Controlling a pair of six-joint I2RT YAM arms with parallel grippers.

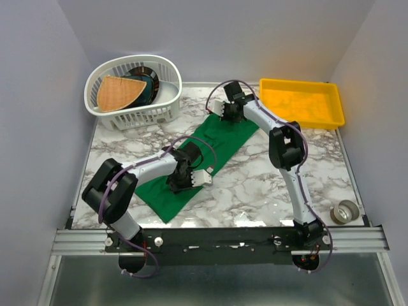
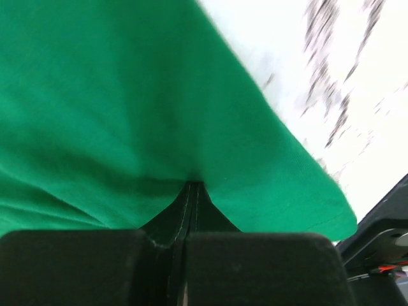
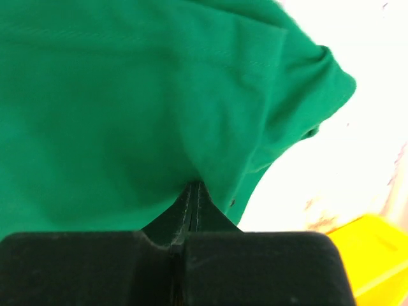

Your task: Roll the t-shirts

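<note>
A green T-shirt [image 1: 223, 143] lies folded in a long strip diagonally across the marble table. My left gripper is shut, its tips pressed on the green cloth near the strip's lower-left part, close to an edge with bare marble beside it. My right gripper is also shut, its tips on the cloth at the far upper-right end, where a folded hem and a rumpled corner show. Whether either gripper pinches any cloth is not clear.
A white basket [image 1: 166, 102] holding plates and an orange item sits at the back left, a yellow tray [image 1: 306, 102] at the back right, a steel cup [image 1: 345, 211] at the front right. The middle-right table is clear.
</note>
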